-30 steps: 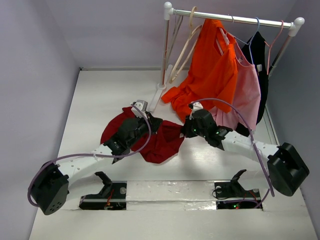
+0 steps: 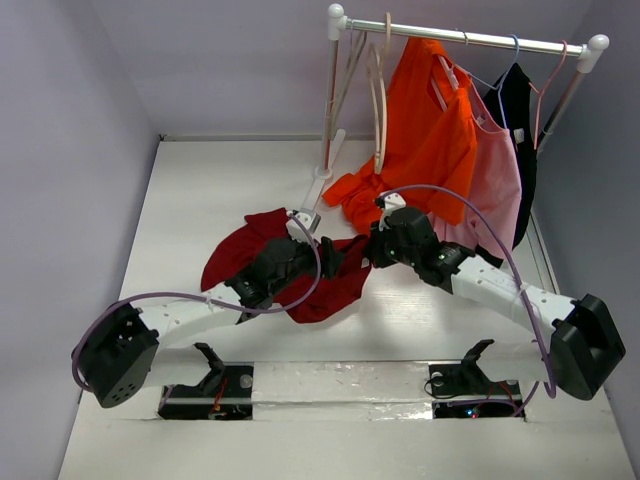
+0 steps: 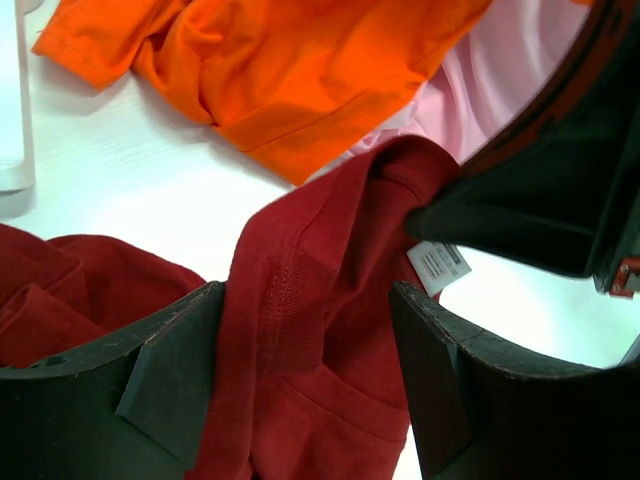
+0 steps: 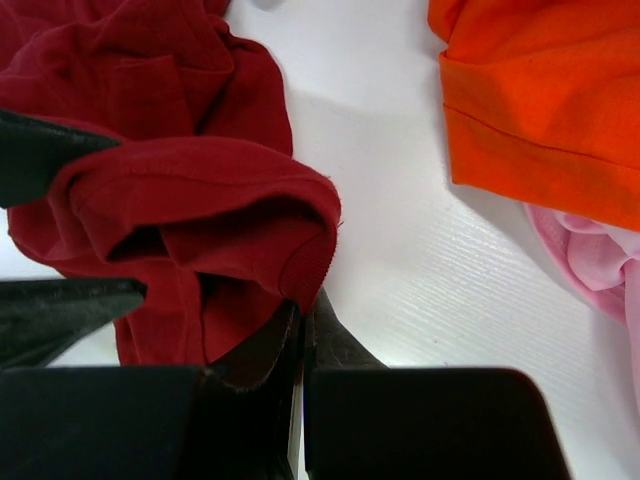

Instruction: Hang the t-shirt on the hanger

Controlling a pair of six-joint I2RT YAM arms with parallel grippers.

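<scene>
The dark red t-shirt lies bunched on the white table. My right gripper is shut on a raised fold of it. My left gripper stands open around that same cloth, a ridge of red fabric running between its fingers, close beside the right gripper. Empty wooden hangers hang at the left end of the rail.
An orange shirt, a pink top and a black garment hang on the right side of the rack; the orange one reaches down to the table behind the grippers. The table's front right part is clear.
My left gripper has moved right, toward the right gripper, and turned. The wooden hangers have swung. The right gripper has shifted slightly.
</scene>
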